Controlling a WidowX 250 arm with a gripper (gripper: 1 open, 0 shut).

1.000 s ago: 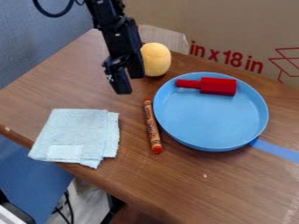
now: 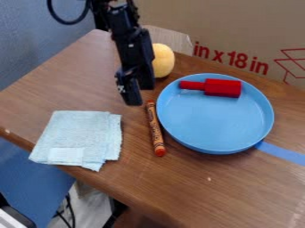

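My black gripper (image 2: 134, 87) hangs over the wooden table, left of the blue plate and just above the upper end of an orange crayon-like stick (image 2: 156, 134); whether it is open or shut is unclear. A red object with a handle (image 2: 218, 87) lies on the back of the blue plate (image 2: 215, 125). A yellow round object (image 2: 163, 60) sits behind my gripper. A light blue folded cloth (image 2: 78, 140) lies at the front left.
A cardboard box (image 2: 251, 36) stands along the back. Blue tape (image 2: 286, 153) runs right of the plate. The table's near-left edge is beside the cloth; the left of the table is otherwise clear.
My gripper has moved slightly right and down, toward the stick's upper end. The objects on the table have not visibly moved.
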